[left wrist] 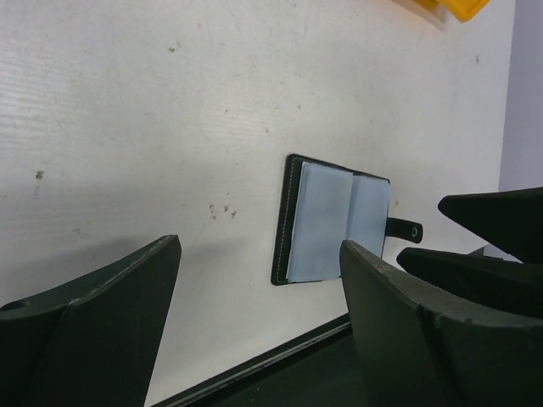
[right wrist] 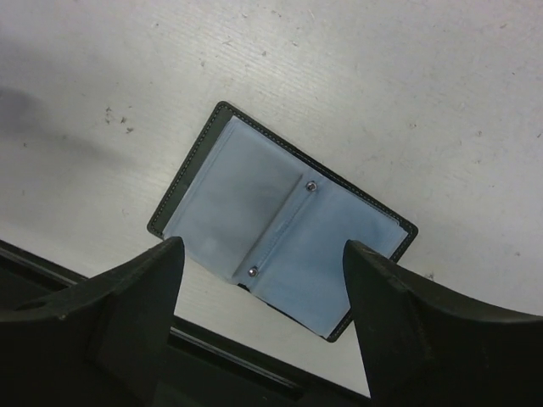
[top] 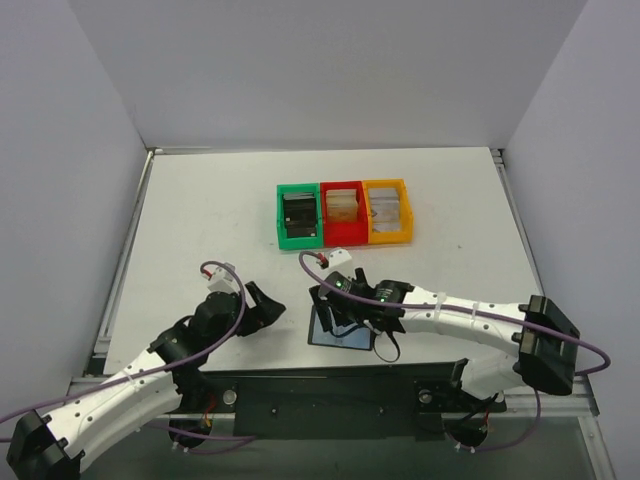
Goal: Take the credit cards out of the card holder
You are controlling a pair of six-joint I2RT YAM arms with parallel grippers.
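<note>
The card holder lies open on the white table near its front edge, its clear sleeves showing in the right wrist view as two pages [right wrist: 237,195] with a snap strip between them. No cards can be made out in it. My right gripper is open directly over the holder, nothing between its fingers, and partly hides it in the top view. My left gripper is open to the left of the holder, empty, pointed toward it.
Three bins stand at the back: green [top: 282,230], red [top: 343,238] and yellow [top: 392,237], each with card-like items inside. The table [top: 200,210] is clear on the left and right. Its dark front edge borders the holder.
</note>
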